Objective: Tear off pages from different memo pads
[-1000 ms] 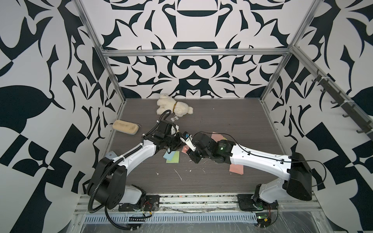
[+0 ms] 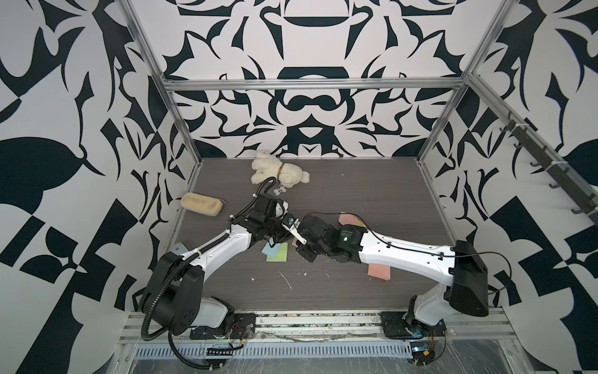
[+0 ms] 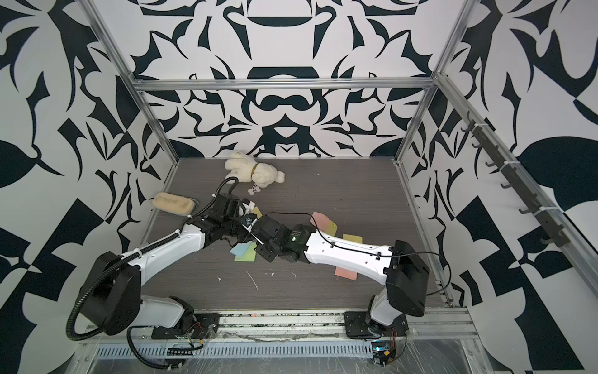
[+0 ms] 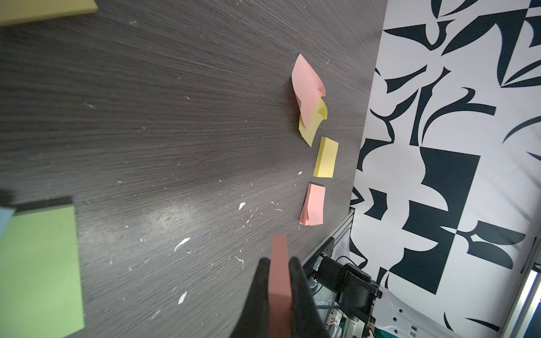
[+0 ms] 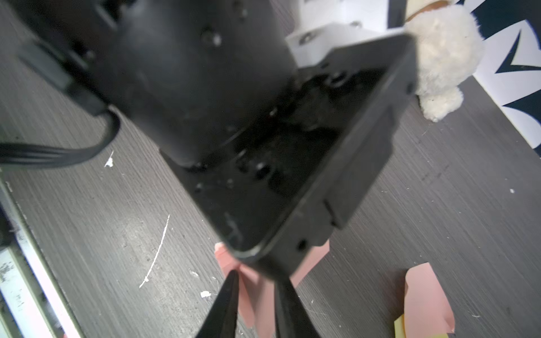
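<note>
In the left wrist view, my left gripper is shut on a pink page (image 4: 279,248), seen edge-on as a thin strip. The right wrist view shows the same creased paper below the dark left gripper body. There my right gripper stands part open with the pink paper between or just beyond its fingers; contact cannot be told. A loose pink page (image 4: 307,84) overlaps a yellow page (image 4: 311,130). Near them lie a yellow pad (image 4: 325,157) and a pink pad (image 4: 315,204). A green pad (image 4: 39,270) and a blue one (image 4: 4,217) are at left.
Another yellow pad (image 4: 45,11) shows at the left wrist view's corner. A white plush toy (image 2: 274,171) lies at the back, and a tan oblong block (image 2: 201,203) at the left edge. The table's back right is clear. Both arms meet closely mid-table.
My right arm has shifted left, closing in on the left gripper and covering more of the pink paper there. The left arm has held still.
</note>
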